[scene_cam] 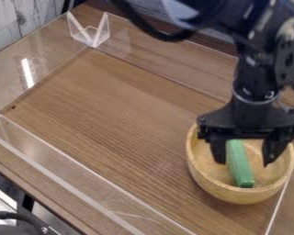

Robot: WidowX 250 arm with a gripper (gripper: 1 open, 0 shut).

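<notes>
A tan bowl (211, 179) sits at the lower right of the camera view, with a long green object (241, 165) lying inside it. My black gripper (245, 138) hangs from the top right, low over the bowl, its fingertips around the upper end of the green object. Whether the fingers touch it is unclear, and their opening is hard to judge.
The wooden table is clear across the left and middle. A clear plastic piece (88, 29) stands at the back left. A dark cable curves at the bottom left corner, off the table's edge.
</notes>
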